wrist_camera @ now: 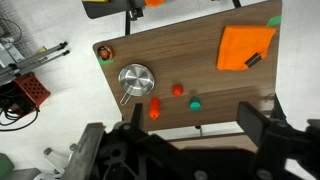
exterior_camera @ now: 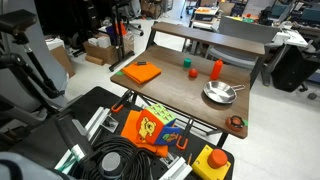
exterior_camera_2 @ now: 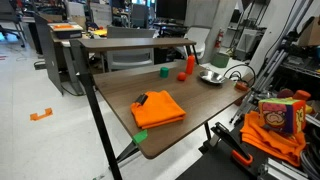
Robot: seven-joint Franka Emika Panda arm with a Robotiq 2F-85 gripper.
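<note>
My gripper hangs high above the brown table (wrist_camera: 200,75), its two dark fingers spread wide at the bottom of the wrist view with nothing held between them. On the table lie a silver pan (exterior_camera: 219,92), a red bottle (exterior_camera: 216,69), a small red ball (exterior_camera: 193,73) and a small green object (wrist_camera: 195,103). An orange cloth (exterior_camera_2: 158,109) is spread near one end, with a small dark object (wrist_camera: 254,59) on it. A round reddish item (wrist_camera: 104,53) sits near the table's edge beyond the pan. No thing touches the fingers.
A raised shelf (exterior_camera: 213,40) runs along one long side of the table. Beside the opposite side are a colourful box (exterior_camera_2: 281,116) on orange cloth and a yellow block with a red button (exterior_camera: 213,160). The middle of the tabletop has bare room.
</note>
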